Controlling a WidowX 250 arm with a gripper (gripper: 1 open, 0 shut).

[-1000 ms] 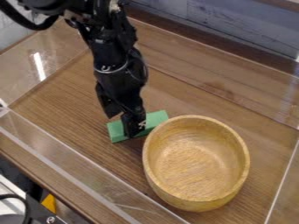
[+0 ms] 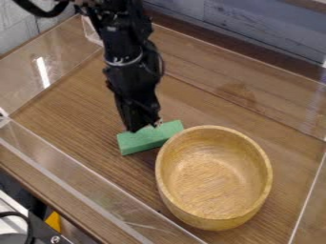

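Note:
My black gripper [image 2: 137, 124] hangs just above a flat green block [image 2: 148, 139], its tips over the block's upper left part; it looks shut, with nothing visible between its fingers. The block lies on the wooden table, beside a round tan bowl [image 2: 214, 177] at the lower right. Whether the tips touch the block is hard to tell.
The wooden table [image 2: 242, 105] is clear to the right and behind the bowl. A clear panel edge runs along the lower left. A pale wall [image 2: 254, 29] bounds the back.
Compared with about a second ago, my gripper has risen a little, uncovering more of the green block. The block and bowl have not visibly moved.

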